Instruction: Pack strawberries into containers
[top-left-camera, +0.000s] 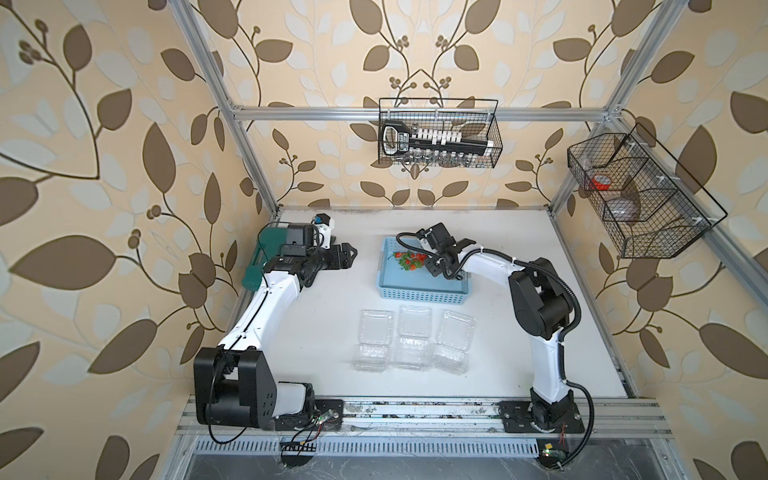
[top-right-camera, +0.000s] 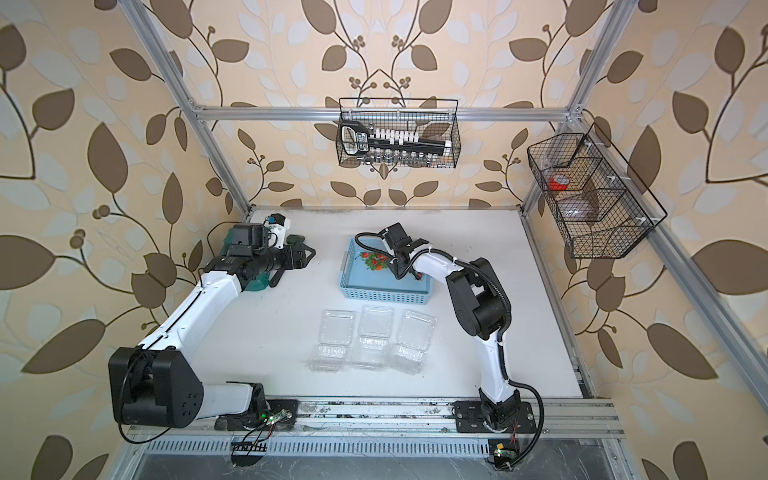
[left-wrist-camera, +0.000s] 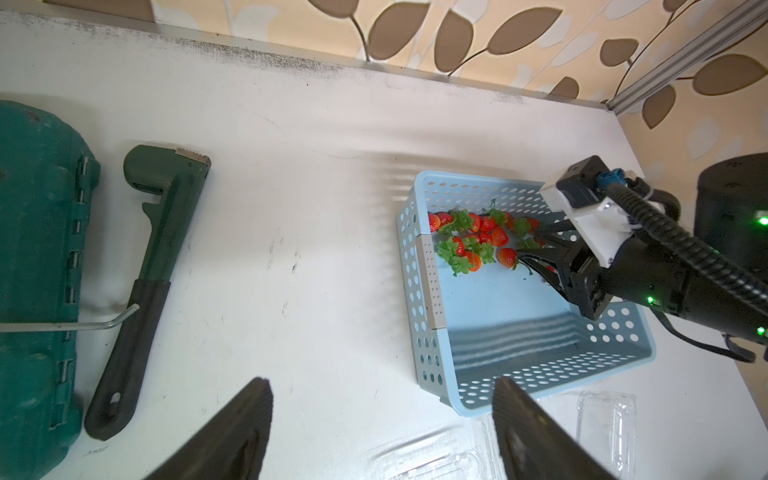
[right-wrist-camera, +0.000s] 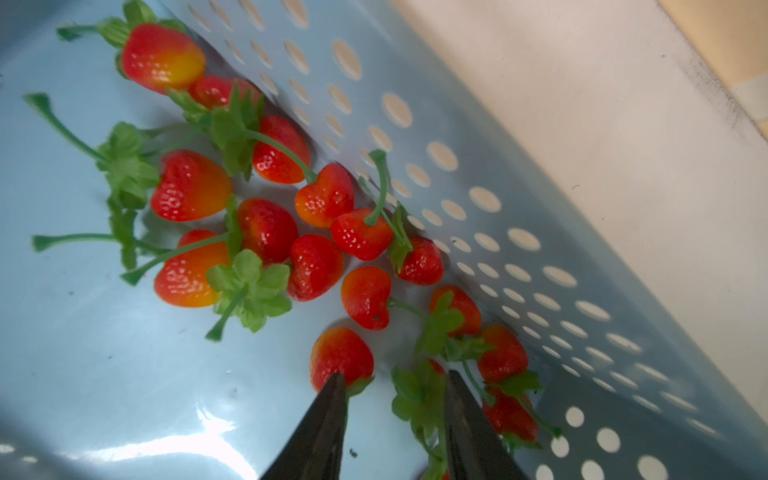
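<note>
Several strawberries with green stems (right-wrist-camera: 192, 185) lie along the back wall inside the blue basket (top-left-camera: 422, 296). My right gripper is over them in the basket, its fingers apart; one strawberry (right-wrist-camera: 341, 357) lies just off a fingertip, and green leaves show between the fingers. Nothing appears held there. To the left of the basket, above the bare table, my left gripper stands open and empty. Clear plastic containers with lids folded back (top-left-camera: 413, 352) stand in a row in front of the basket.
A green case (left-wrist-camera: 40, 288) and a green pipe wrench (left-wrist-camera: 156, 256) lie at the table's left. Wire baskets (top-left-camera: 440, 148) hang on the back wall and at the right. Bare table separates the wrench from the blue basket.
</note>
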